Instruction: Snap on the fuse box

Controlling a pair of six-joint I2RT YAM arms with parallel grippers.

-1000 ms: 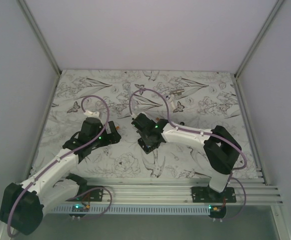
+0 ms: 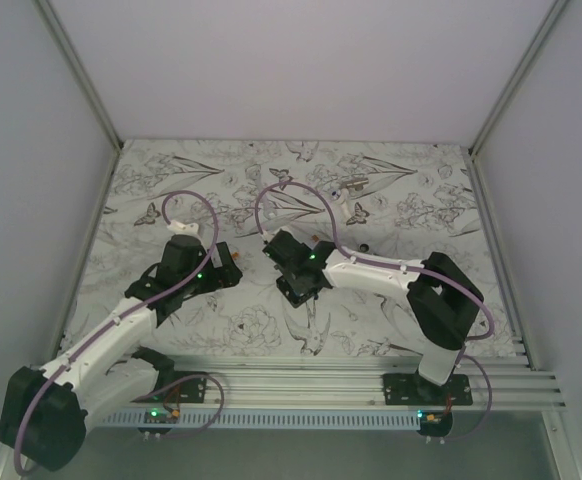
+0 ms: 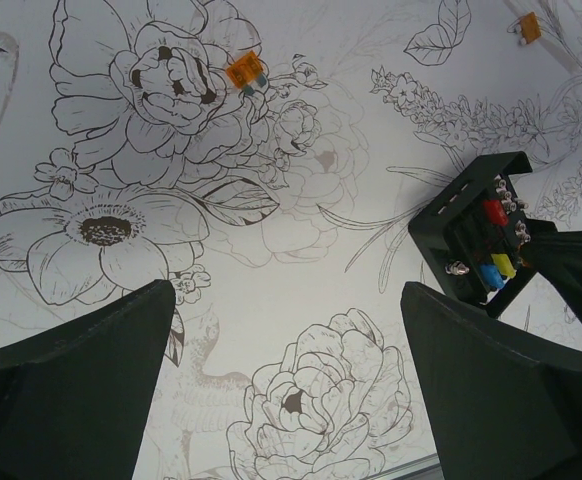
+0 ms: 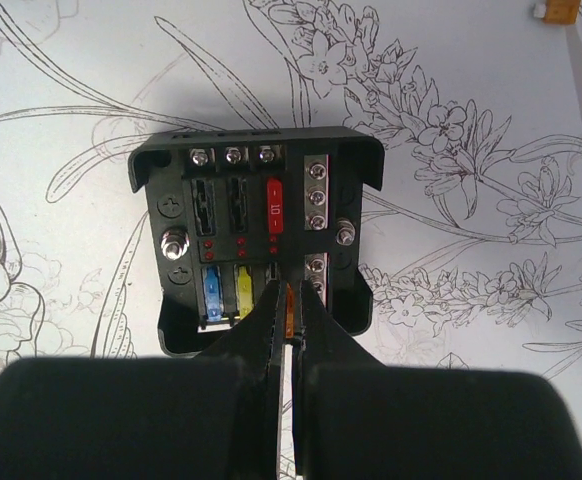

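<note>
The black fuse box [image 4: 181, 300] lies on the patterned mat, holding red, blue and yellow fuses. My right gripper is shut over its lower row, tips holding an orange fuse over the slot beside the yellow one. In the left wrist view the box [image 3: 441, 240] is at the right, with the right gripper reaching onto it. My left gripper stands open over bare mat, left of the box, with nothing between its fingers.
Loose orange fuses lie on the mat: one [image 3: 244, 72] above the left gripper's view centre, another [image 4: 559, 12] beyond the box. A few small objects [image 2: 351, 205] sit toward the back right. The mat's outer areas are mostly clear.
My right gripper has shifted very slightly over the fuse box since a second ago. The left arm has not moved.
</note>
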